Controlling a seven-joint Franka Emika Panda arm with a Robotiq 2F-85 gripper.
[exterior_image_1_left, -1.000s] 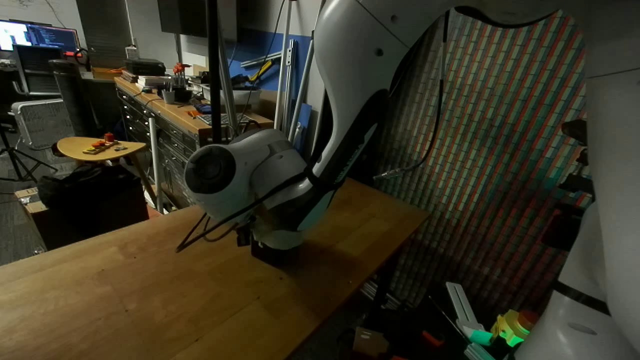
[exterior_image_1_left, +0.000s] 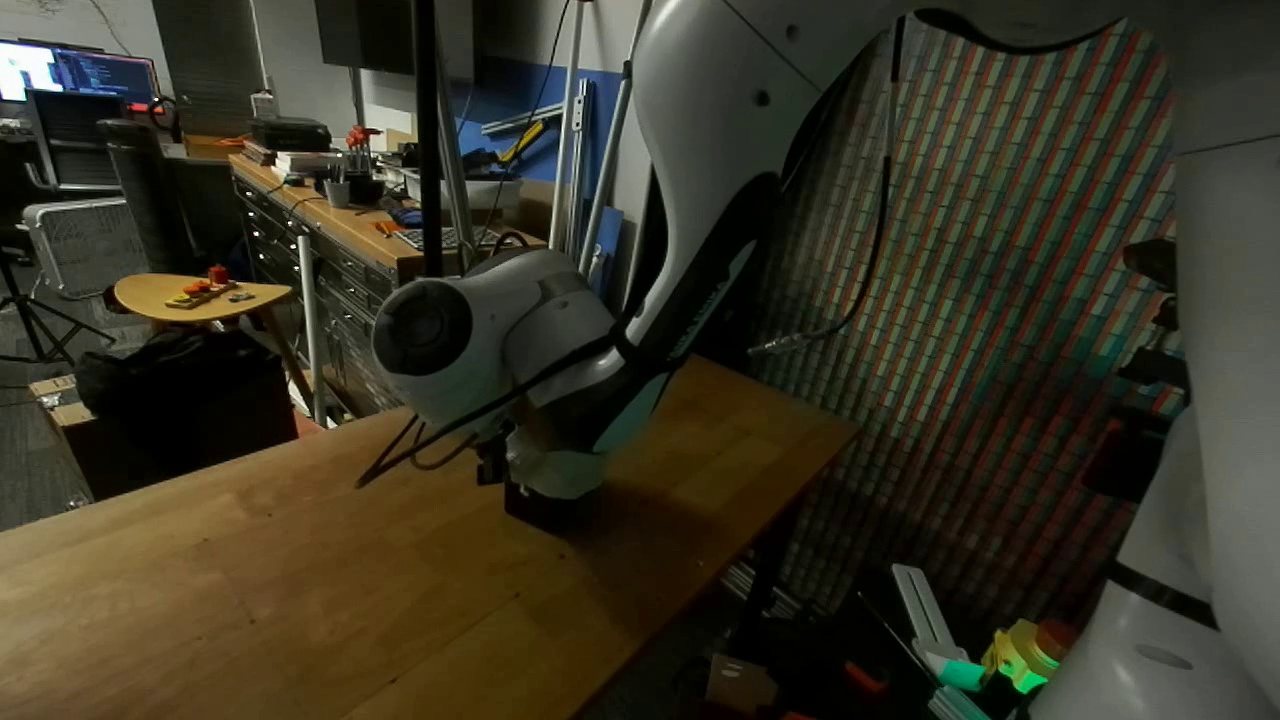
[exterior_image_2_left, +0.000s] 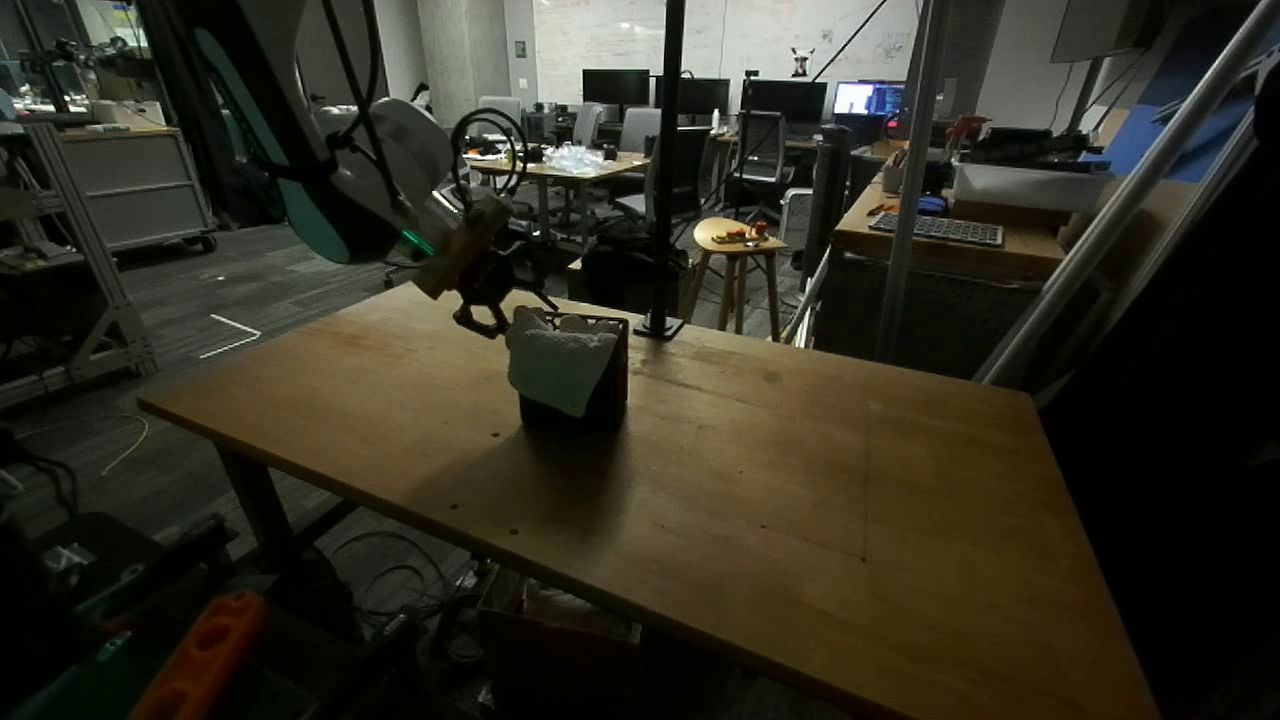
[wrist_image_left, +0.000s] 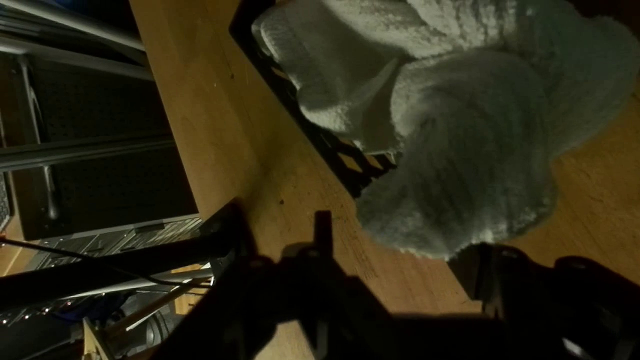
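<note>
A pale, fluffy cloth (exterior_image_2_left: 561, 364) is bunched in a dark basket (exterior_image_2_left: 609, 382) on the table, with one part draped over the side. The wrist view shows the cloth (wrist_image_left: 474, 150) hanging over the basket's lattice rim (wrist_image_left: 336, 153). Just beside the basket top is my gripper (exterior_image_2_left: 513, 310), tilted, its two fingers apart. From the wrist, the gripper looks open; the lower edge of the cloth comes close to the right fingertip (wrist_image_left: 471, 270), and whether they touch is unclear. In exterior view 1 the arm hides the fingers and most of the basket (exterior_image_1_left: 540, 506).
Much of the wooden table (exterior_image_2_left: 768, 480) is bare around the basket. A black upright post (exterior_image_2_left: 668, 180) stands at the table's far edge, close behind the basket. Loose cables (exterior_image_1_left: 414, 450) hang from the arm near the wrist.
The arm's wrist and its hanging cables have risen slightly. A little more of the pale cloth now shows below the hand in exterior view 1.
</note>
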